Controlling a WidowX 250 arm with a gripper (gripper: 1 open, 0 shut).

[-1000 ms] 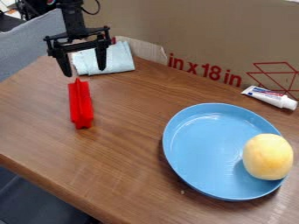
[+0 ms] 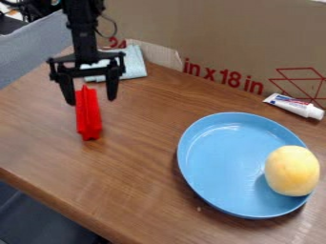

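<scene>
My black gripper [image 2: 90, 93] is open, its two fingers hanging above and around the far end of a long red object [image 2: 88, 120] that lies on the wooden table at the left. I cannot tell whether the fingers touch it. A light blue plate [image 2: 216, 162] sits at the right, with a pale yellow round object [image 2: 292, 172] on its right side.
A folded light cloth [image 2: 130, 61] lies at the back behind the gripper. A toothpaste tube [image 2: 295, 105] lies near the cardboard box [image 2: 216, 43] at the back right. The table's middle is clear; its front edge runs at the lower left.
My gripper has come down and a little toward the front, closer to the red object. The objects on the table have not moved.
</scene>
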